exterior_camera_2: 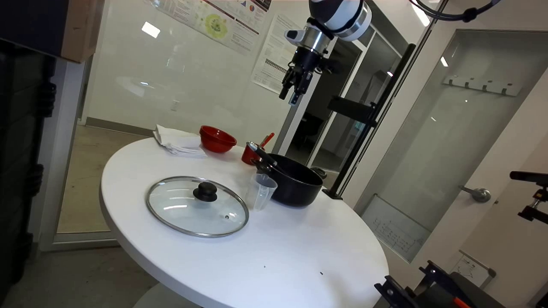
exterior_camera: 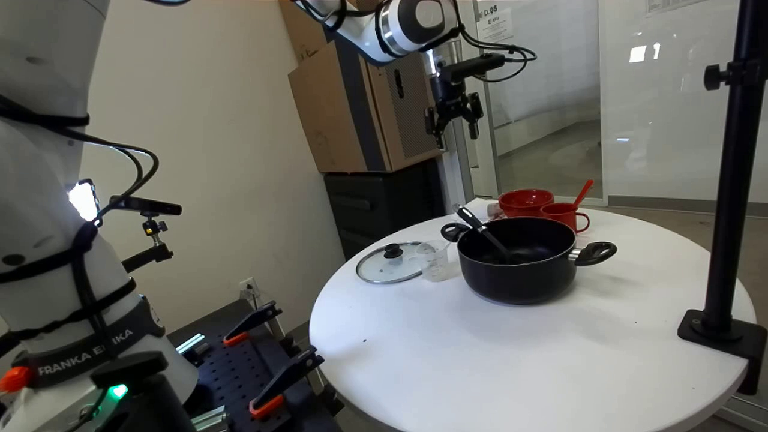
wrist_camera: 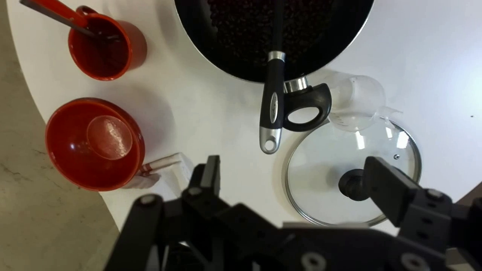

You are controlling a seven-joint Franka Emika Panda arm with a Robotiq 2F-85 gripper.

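Observation:
High over the far side of the round table, my gripper (exterior_camera: 458, 135) is open with nothing between its fingers. A black pot (exterior_camera: 515, 272) stands below it, holding dark beans (wrist_camera: 253, 34) in the wrist view. A black-handled utensil (wrist_camera: 273, 97) leans in the pot, its handle over the rim beside one pot handle (wrist_camera: 319, 97). The glass lid (exterior_camera_2: 182, 208) lies flat on the table, black knob (exterior_camera_2: 205, 191) up. Between lid and pot stands a clear measuring cup (exterior_camera_2: 260, 191). A red bowl (wrist_camera: 67, 140) and a red mug (wrist_camera: 135, 45) with a red-handled utensil (wrist_camera: 58, 11) sit nearby.
White folded cloth (exterior_camera_2: 177, 139) lies by the bowl at the table's edge. A black post (exterior_camera: 727, 180) is clamped to the table's rim. Cardboard boxes (exterior_camera: 338, 108) are stacked beside the arm. The near part of the tabletop (exterior_camera: 504, 367) is clear.

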